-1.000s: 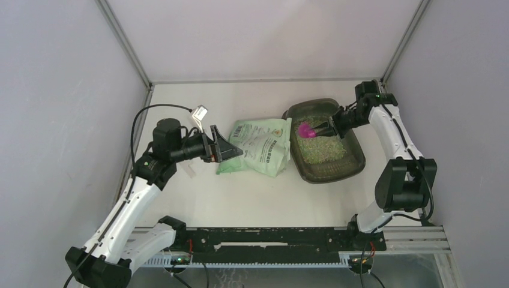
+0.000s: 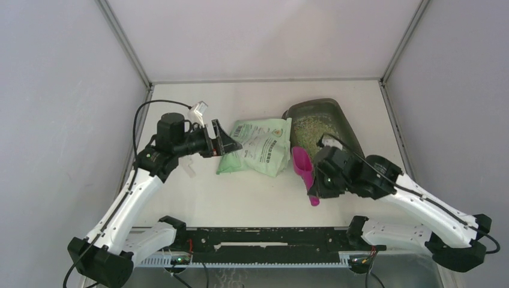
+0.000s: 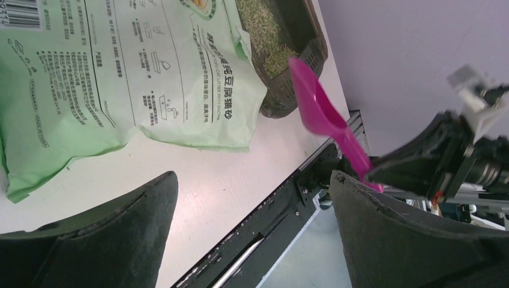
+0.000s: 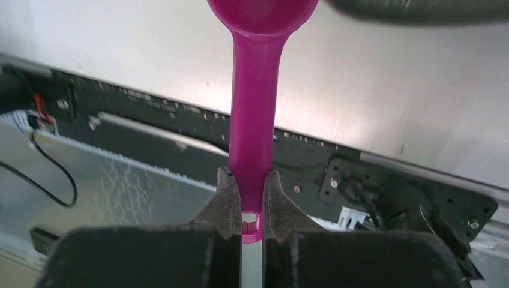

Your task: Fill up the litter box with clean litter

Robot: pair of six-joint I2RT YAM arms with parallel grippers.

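My right gripper is shut on the handle of a magenta scoop (image 2: 302,163), which hangs in front of the litter box's near left corner. The scoop's bowl points toward the back; in the right wrist view only the lower end of the bowl shows. Litter (image 2: 311,133) lies over the floor of the dark litter box (image 2: 335,107), partly covered by the right arm. To the left of the box, a pale green litter bag (image 2: 259,144) lies flat. My left gripper stands open at the bag's left side, nothing between its fingers.
The white table (image 2: 240,201) is clear in front of the bag. A black rail (image 2: 198,235) runs along the table's front edge. White walls (image 2: 270,42) close off the back and both sides.
My right gripper has carried the scoop out from over the litter box, toward the front and a little left. The scoop has swung from pointing left to pointing back. The left arm has barely moved.
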